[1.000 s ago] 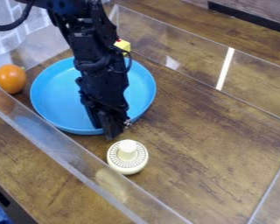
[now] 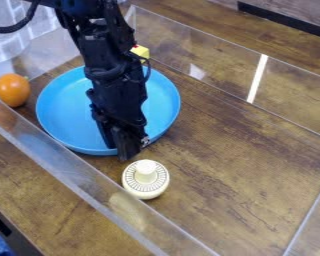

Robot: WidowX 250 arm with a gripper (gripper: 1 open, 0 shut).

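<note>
The black robot arm reaches down from the top of the view, its gripper [image 2: 125, 146] low over the front right part of a blue bowl [image 2: 67, 110]. The fingertips are dark and small, and whatever is between them is hidden. A white round object [image 2: 145, 180] with a ribbed top lies just in front of the gripper, outside the bowl.
An orange round object [image 2: 11, 89] sits left of the bowl, and a small yellow item [image 2: 141, 51] is behind it at the back. The wooden table [image 2: 243, 150] is clear on the right. Transparent edges run along the left and right.
The arm and gripper have shifted very slightly; the bowl and other objects look unmoved.
</note>
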